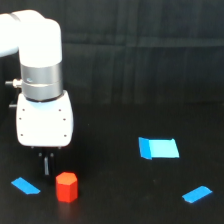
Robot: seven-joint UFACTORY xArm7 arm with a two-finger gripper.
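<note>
A red block [67, 188] with an angular, many-sided outline stands on the dark table at the lower left. Slightly left of it and higher in the view is my gripper [46, 166], pointing down below the white hand. Its dark fingers blend into the black background, so how far apart they are is unclear. Dark table shows between the fingers and the block in this view, and nothing can be made out in the gripper.
A pale blue square [163, 149] with a strip of blue tape [145, 148] along its left side lies right of centre. Other blue tape pieces mark the lower left [25, 186] and lower right [197, 194]. The middle of the table is bare.
</note>
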